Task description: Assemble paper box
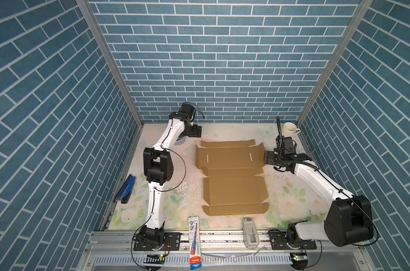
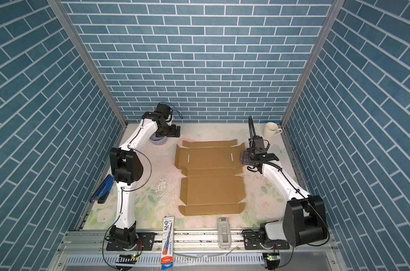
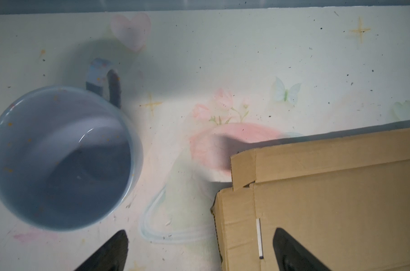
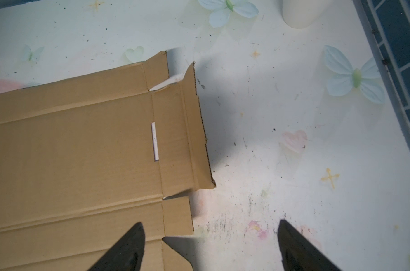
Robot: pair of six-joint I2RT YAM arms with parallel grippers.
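The brown cardboard box blank point(image 1: 234, 189) lies unfolded on the table, its short flaps bent up a little. Its rear panel has two narrow white slots, one point(image 3: 259, 238) near the left flap and one point(image 4: 154, 141) near the right. My left gripper stands open at the back left, above the table near the panel's left rear corner, with nothing between its fingers. By the right side flap point(image 4: 196, 135), my right gripper has its fingers apart, the cardboard edge and bare table visible beneath them.
A bluish mug point(image 3: 64, 158) stands close to my left gripper. A white mug point(image 2: 271, 130) is at the back right corner. On the left edge lies a blue stapler point(image 1: 125, 188). The table behind the cardboard is clear.
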